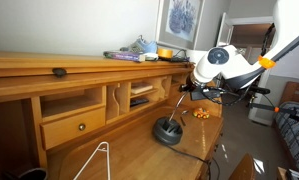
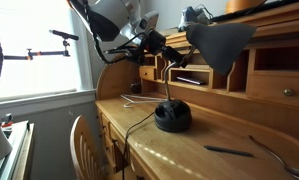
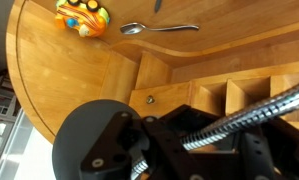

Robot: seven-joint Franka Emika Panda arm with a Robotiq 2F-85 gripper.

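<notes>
A desk lamp with a round black base [image 2: 173, 116] stands on the wooden desk. From the base its thin metal gooseneck [image 1: 179, 103] rises at a slant toward my gripper [image 2: 175, 60]. A dark grey lampshade [image 2: 222, 45] hangs right of the gripper in exterior view 2. Across the wrist view, the ribbed metal neck [image 3: 254, 114] passes diagonally over the dark gripper parts, with a dark rounded surface [image 3: 87, 140] at left. My gripper is shut beside the neck; whether the neck lies between its fingers is hidden.
An orange toy [image 3: 83, 17] and a spoon [image 3: 159, 28] lie on the desk. A white wire-like item [image 1: 94, 160] rests at the near left, and a dark cord [image 1: 194, 156] trails from the lamp base. Drawers and cubbies [image 1: 72, 125] line the back.
</notes>
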